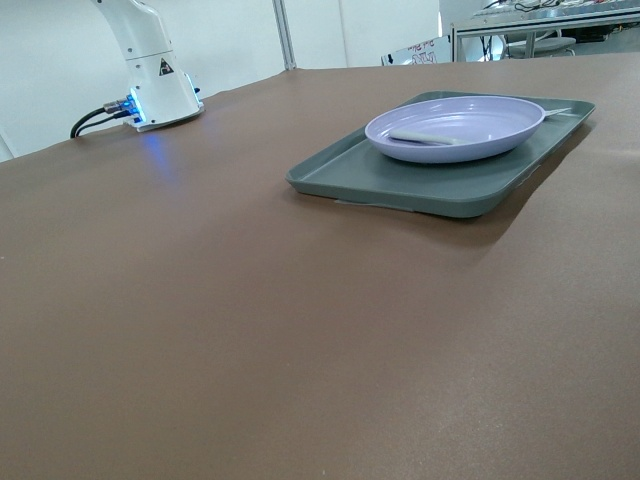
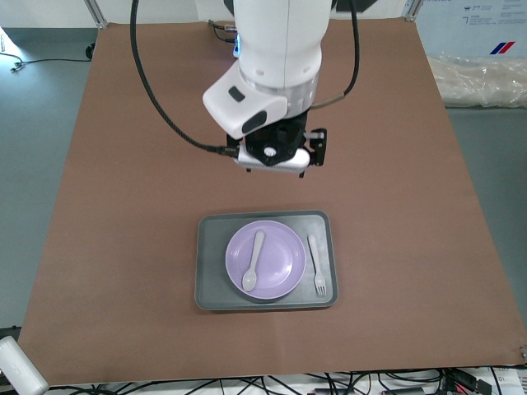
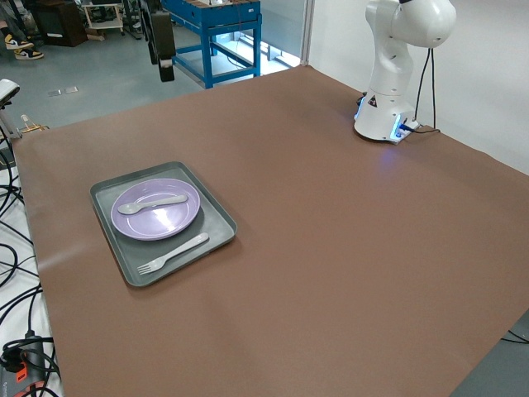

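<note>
My gripper (image 2: pixel 276 156) hangs over the back half of the brown table, behind the tray in the left view; its fingers are mostly hidden under the housing, so I cannot tell how they stand. In the right view a dark part of it (image 3: pixel 157 45) shows at the top. A grey tray (image 2: pixel 210 263) carries a lavender plate (image 2: pixel 280 259) with a white spoon (image 2: pixel 250 276) lying on it. A white fork (image 2: pixel 319 280) lies on the tray beside the plate, on the right in the left view.
The table (image 2: pixel 123 230) is otherwise bare around the tray. Cables (image 3: pixel 16 265) run along one edge, outside the tabletop. The white arm base (image 1: pixel 160 95) stands at the far end with cables attached.
</note>
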